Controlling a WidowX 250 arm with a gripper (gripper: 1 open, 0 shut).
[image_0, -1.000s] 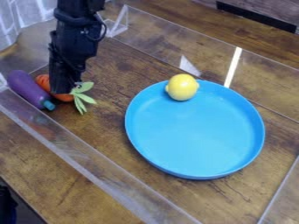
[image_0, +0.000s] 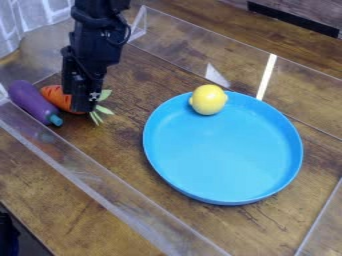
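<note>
The black gripper (image_0: 83, 88) hangs at the upper left, directly over an orange carrot (image_0: 59, 98) with pale green leaves, its fingertips partly in front of the carrot; whether it holds it is unclear. A purple eggplant (image_0: 30, 102) lies just left of the carrot. A yellow lemon (image_0: 207, 99) sits at the back rim of a large blue plate (image_0: 222, 152) on the right.
The wooden table (image_0: 147, 225) is clear in front and at the back right. A transparent wall or edge runs diagonally along the lower left and at the top left.
The gripper has shifted slightly and its fingers look differently placed over the carrot. The carrot and its leaves have moved a little; the other objects are unchanged.
</note>
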